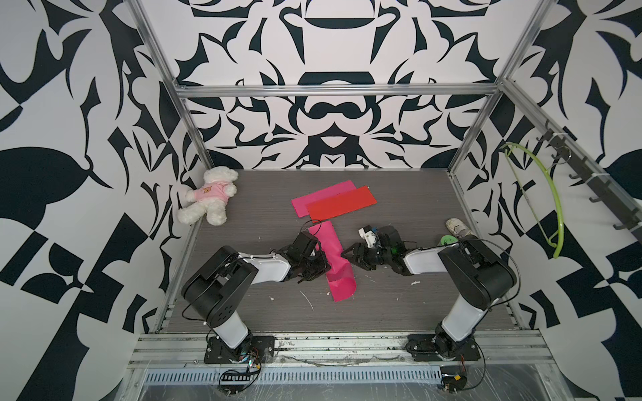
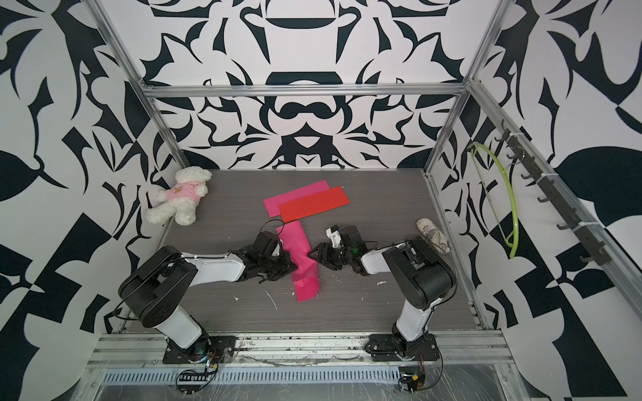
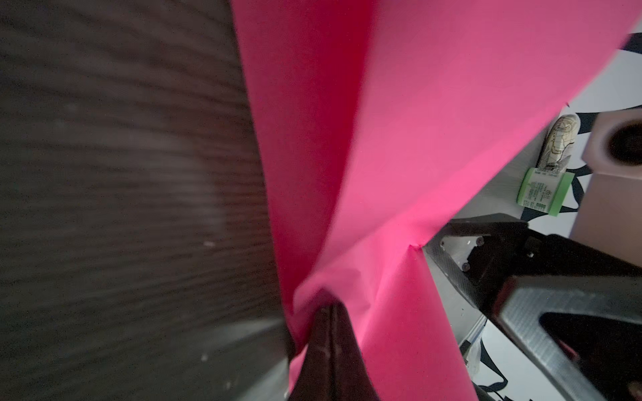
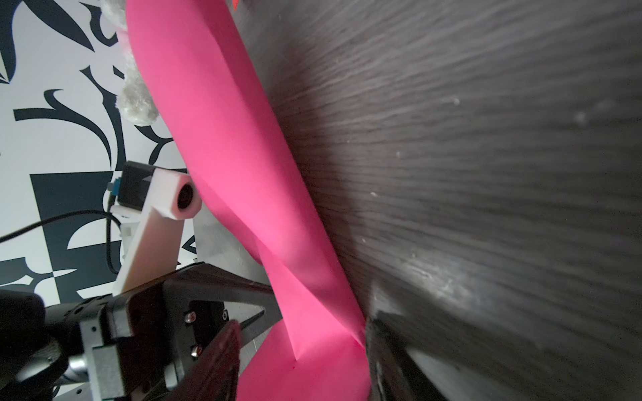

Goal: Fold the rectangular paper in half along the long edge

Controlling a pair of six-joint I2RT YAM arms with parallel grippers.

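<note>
A long pink paper (image 1: 342, 277) lies on the table between the two arms, bent lengthwise with its layers standing partly raised and creased near the middle. On its left edge my left gripper (image 1: 326, 265) is shut, and the left wrist view shows its closed fingertips (image 3: 331, 341) against the paper's crumpled edge. From the right side my right gripper reaches the paper with its fingers part open, one finger (image 4: 391, 364) on either side of the pink sheet (image 4: 267, 200). Whether the fingers touch the sheet cannot be told.
A red sheet (image 1: 341, 203) and another pink sheet (image 1: 311, 199) lie flat beyond the paper. A white teddy bear (image 1: 212, 195) sits at the far left, a shoe (image 2: 432, 234) at the right edge. Bare table (image 1: 408, 200) lies at the back right.
</note>
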